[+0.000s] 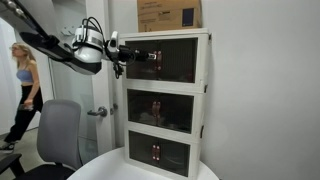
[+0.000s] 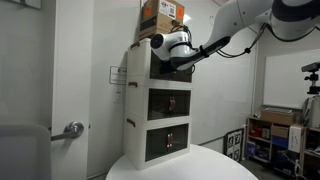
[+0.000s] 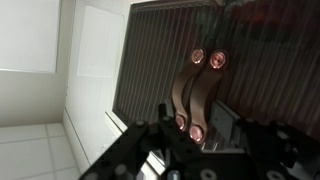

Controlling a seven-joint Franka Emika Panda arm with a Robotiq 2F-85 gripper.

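A white three-tier cabinet [image 1: 205,70] with dark double doors stands on a round white table. In the wrist view, two curved brown handles, a left handle [image 3: 180,88] and a right handle [image 3: 203,90], sit side by side on the top tier's doors, fixed with copper-coloured screws. My gripper is at the handles' lower ends, its dark fingers apart on either side of them. Whether the fingers touch the handles cannot be made out. From the side, my gripper [image 1: 150,56] reaches across the top tier's left door; in exterior view 2 the arm largely hides it.
A cardboard box [image 1: 168,15] rests on top of the cabinet. The white table [image 2: 215,168] has bare room beside the cabinet. A grey chair [image 1: 60,132] stands at the left, and a person [image 1: 25,90] is by the doorway. Shelving [image 2: 275,130] is at the far right.
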